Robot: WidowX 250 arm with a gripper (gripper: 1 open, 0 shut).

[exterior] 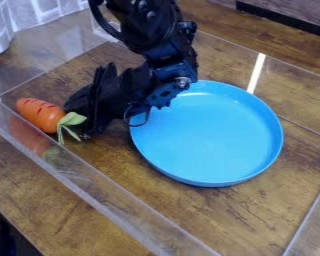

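Observation:
A toy carrot [43, 115], orange with pale green leaves, lies at the left beside the clear wall. My black gripper [85, 112] is low at the left, its tip just right of the carrot near the leaves; it looks shut, and I see nothing held, though the dark fingers are hard to make out. The arm reaches down from the top over the left rim of a round blue plate [216, 140], which is empty where visible.
A transparent wall [109, 200] runs diagonally along the front left. Wooden floor [290, 110] is clear to the right of the plate. A white object [9, 20] stands at the top left.

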